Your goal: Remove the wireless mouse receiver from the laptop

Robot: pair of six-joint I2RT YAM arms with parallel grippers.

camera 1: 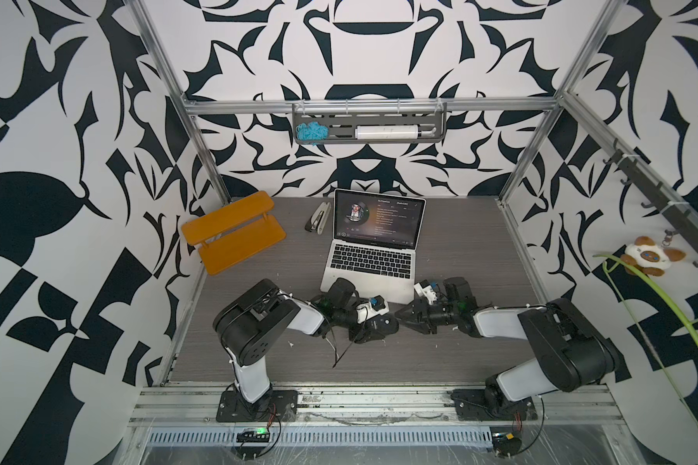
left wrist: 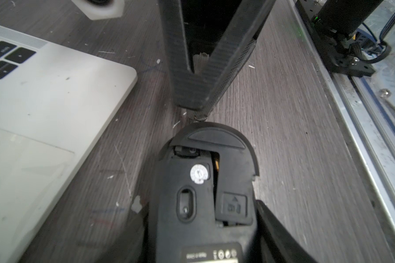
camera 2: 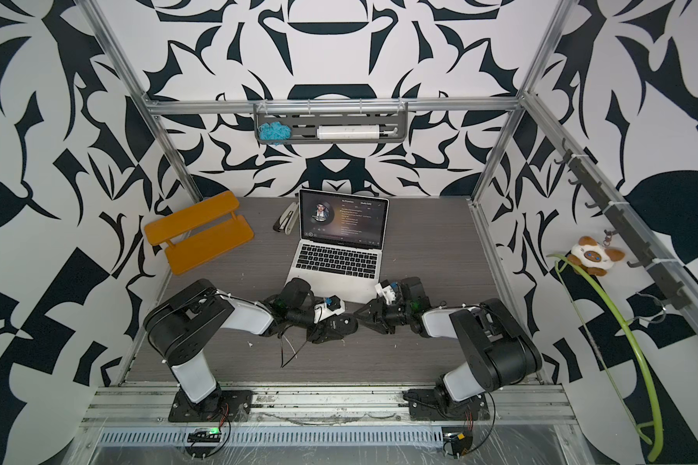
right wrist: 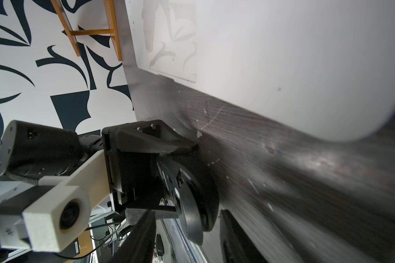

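My left gripper point(camera 1: 370, 328) is shut around the sides of a black wireless mouse point(left wrist: 197, 175), its underside facing the left wrist camera. The mouse's bottom cover point(left wrist: 234, 184) sits askew, with a dark gap along its edge. In the right wrist view the cover point(right wrist: 189, 214) stands off the body. My right gripper is part open, its fingers point(right wrist: 145, 236) spread towards the mouse's end, nothing visibly held. The laptop point(camera 1: 368, 286) is open beside both grippers. I cannot make out a receiver in any view.
An orange stand point(camera 1: 236, 232) and a stapler point(camera 1: 318, 217) lie left of the laptop. A rack point(camera 1: 370, 124) hangs on the back wall. Table space right of the laptop is clear.
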